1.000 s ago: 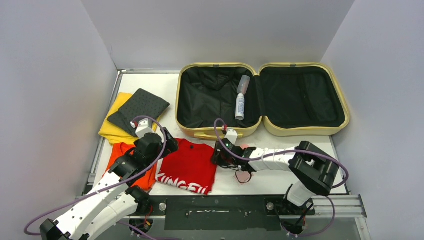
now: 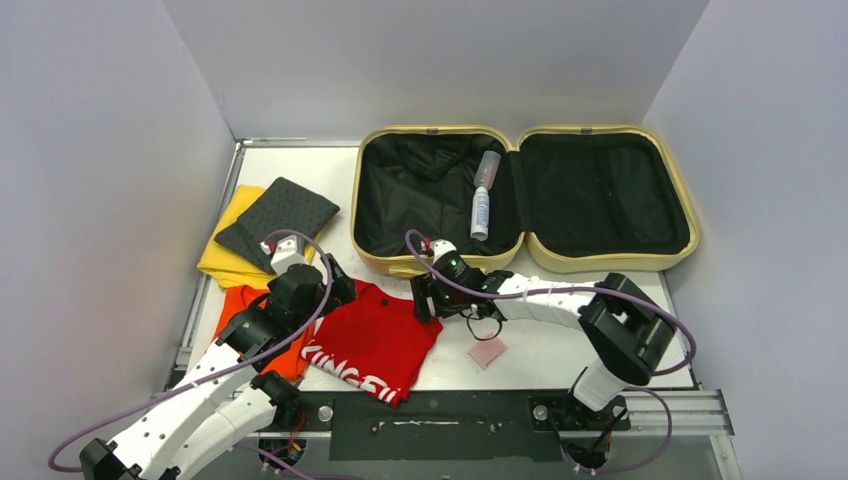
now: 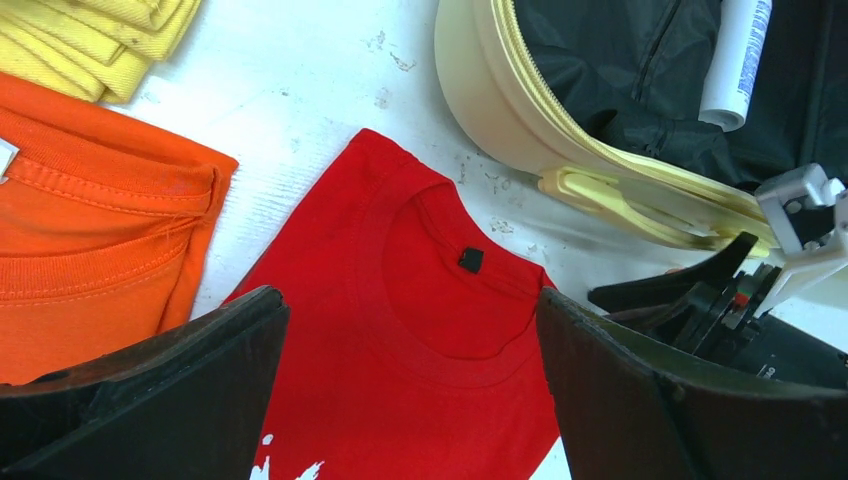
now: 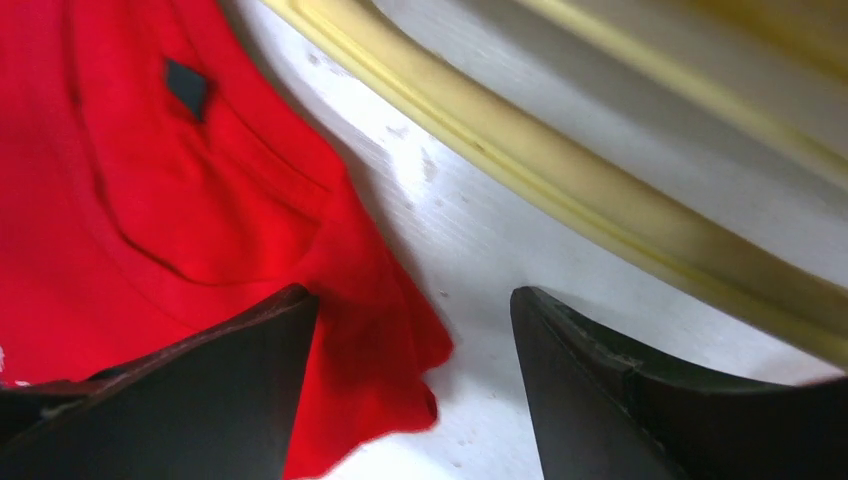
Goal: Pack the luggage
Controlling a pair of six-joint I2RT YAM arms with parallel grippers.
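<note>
A red folded shirt [image 2: 385, 335] with white lettering lies on the table in front of the suitcase [image 2: 375, 262]. My left gripper [image 2: 343, 281] stands open over its upper left part; in the left wrist view, the collar shows between its spread fingers. My right gripper [image 2: 424, 300] is at the shirt's right corner, with its fingers apart. In the right wrist view, the crumpled red corner [image 4: 375, 350] is by the left finger, and bare table shows toward the right finger. Inside the suitcase's left half lies a white bottle [image 2: 480, 212].
Orange cloth [image 2: 235, 300] lies left of the shirt, beneath my left arm. Behind it are a yellow cloth [image 2: 222, 258] and a dark grey folded cloth [image 2: 285, 215]. A pink square [image 2: 487, 351] lies near the right forearm. The suitcase's right half [image 2: 605, 200] is empty.
My right gripper went toward the suitcase. The shirt has turned, its lower right corner shifting left and frontward. The left arm has hardly moved.
</note>
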